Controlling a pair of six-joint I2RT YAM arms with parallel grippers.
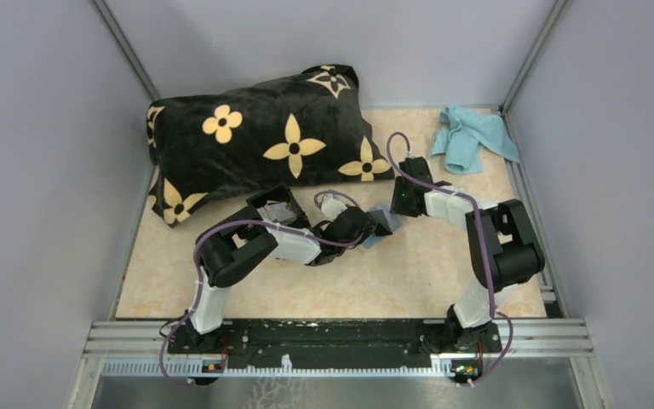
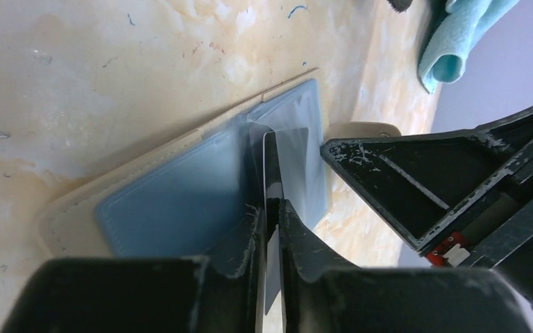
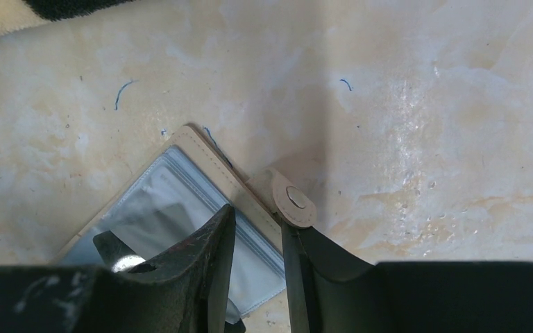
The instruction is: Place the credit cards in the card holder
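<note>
The card holder, a beige piece with blue-grey clear pockets [image 2: 173,198], lies on the table between both grippers. In the left wrist view a dark card [image 2: 271,163] stands nearly edge-on over the pockets, its far end against the clear film; I cannot tell whether it is inside. My left gripper is partly open around this card. At the holder's far end my right gripper has its fingers apart, with the holder's edge visible between them. The beige snap tab [image 3: 288,200] meets one right fingertip [image 3: 293,239].
A black box [image 1: 270,196] with cards in it sits behind the left arm. The black floral pillow [image 1: 260,136] fills the back left, and a teal cloth [image 1: 468,141] lies back right. Bare table is free in front.
</note>
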